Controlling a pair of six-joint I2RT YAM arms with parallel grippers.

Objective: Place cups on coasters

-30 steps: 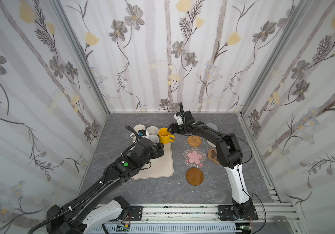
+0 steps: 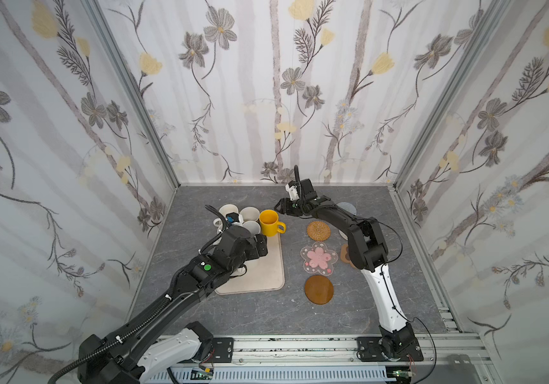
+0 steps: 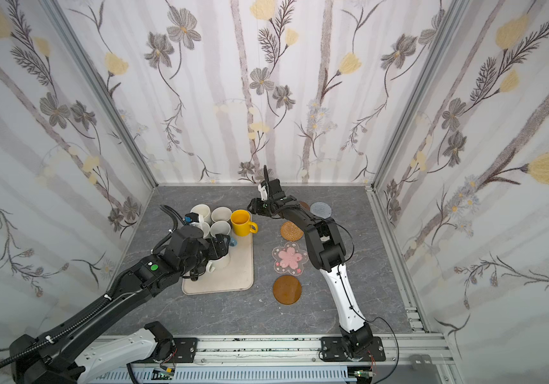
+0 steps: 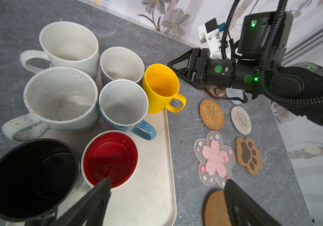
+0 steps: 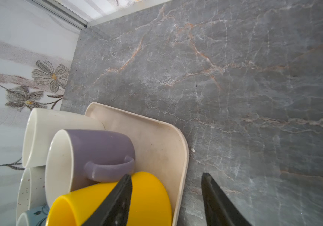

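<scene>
On the tray (image 4: 155,158) several mugs stand grouped: a yellow mug (image 4: 153,101), a lilac mug (image 5: 105,146), a blue-handled mug (image 4: 123,98), white, black and red-lined ones. My right gripper is open, just beside the yellow mug at the tray's back right corner, with nothing in it. My left gripper stands open above the tray, over the red-lined and black mugs. Right of the tray lie coasters: woven (image 4: 211,113), flower (image 4: 206,158), wooden (image 4: 216,211), paw (image 4: 248,154) and speckled (image 4: 240,120).
More coasters lie at the back right under my right arm, including a clear one (image 3: 320,208). The grey table is bare behind the tray's right corner and in front of the coasters. Patterned walls enclose the back and sides.
My right gripper went up slightly. The left arm and the mugs are unchanged.
</scene>
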